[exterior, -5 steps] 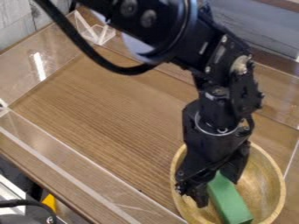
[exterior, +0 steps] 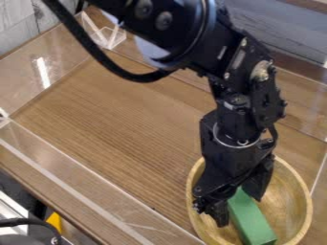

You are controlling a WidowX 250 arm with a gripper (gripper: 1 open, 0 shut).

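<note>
My black gripper [exterior: 230, 191] reaches down into a yellow round bowl [exterior: 294, 211] at the lower right. Its fingers are spread open over a green block [exterior: 253, 222] in the bowl. The upper end of the block is partly hidden by the fingers, so I cannot see whether they touch it.
The wooden surface [exterior: 102, 134] to the left of the bowl is bare, bordered by clear walls. A small yellow item [exterior: 54, 220] and a black cable show at the lower left, outside the wall.
My gripper and wrist have shifted very slightly; the green block and the bowl look almost unmoved.
</note>
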